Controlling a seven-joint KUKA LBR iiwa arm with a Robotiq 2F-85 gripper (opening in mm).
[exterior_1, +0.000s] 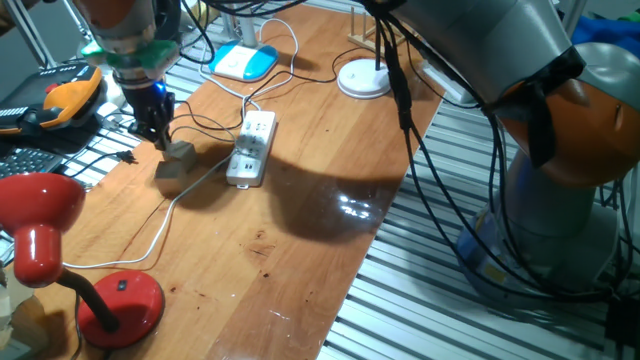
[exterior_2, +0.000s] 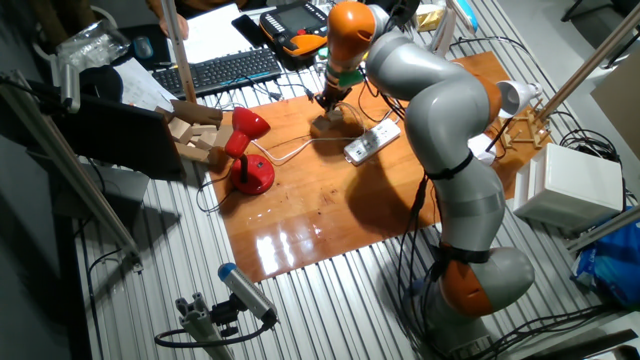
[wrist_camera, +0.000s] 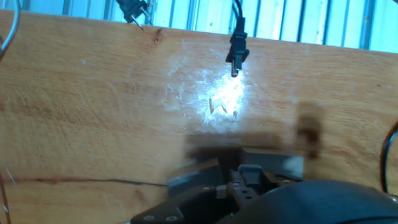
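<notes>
Two small wooden blocks are close together near the table's far left edge in exterior view 1: a front block (exterior_1: 171, 179) and a back block (exterior_1: 181, 154). My gripper (exterior_1: 164, 143) points down right at the back block, its fingertips against or just above it. From the wrist view, greyish block faces show on both sides of my dark gripper, one left block face (wrist_camera: 194, 178) and one right block face (wrist_camera: 283, 163). The gripper's body covers the gap between its fingers, so whether a block is gripped cannot be made out.
Beside the blocks lies a white power strip (exterior_1: 252, 148), with a white cable curving past them. A red lamp (exterior_1: 121, 308) stands at the near left, a white round base (exterior_1: 364, 79) at the back. The table's middle (exterior_1: 290, 250) is clear.
</notes>
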